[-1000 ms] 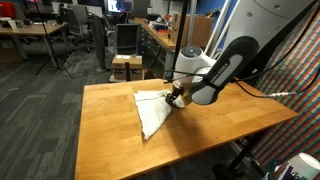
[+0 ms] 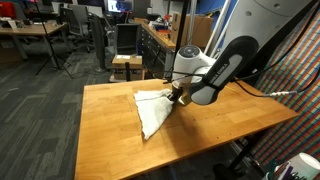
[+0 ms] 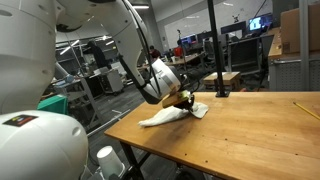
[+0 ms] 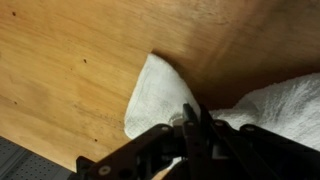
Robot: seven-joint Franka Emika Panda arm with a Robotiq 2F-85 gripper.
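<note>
A white cloth (image 2: 152,117) lies crumpled and spread over the wooden table, with one part stretching toward the near side. My gripper (image 2: 176,97) is low over the cloth's right part, fingers pointing down. In the second exterior view the same cloth (image 3: 165,116) lies beneath and around the gripper (image 3: 184,101). Seen from the wrist, a flat corner of the cloth (image 4: 155,98) lies left of the dark fingertips and a bunched part lies to the right. The fingertips are close together against the cloth; whether fabric is between them cannot be made out.
Bare wooden tabletop (image 2: 108,130) extends left of the cloth, and more is free on the right. A thin yellow stick-like object (image 3: 306,110) lies at the table's far right in the second exterior view. Dark cables hang by the arm.
The arm has shifted slightly near the cloth's right part. The cloth's spread on the table looks nearly the same.
</note>
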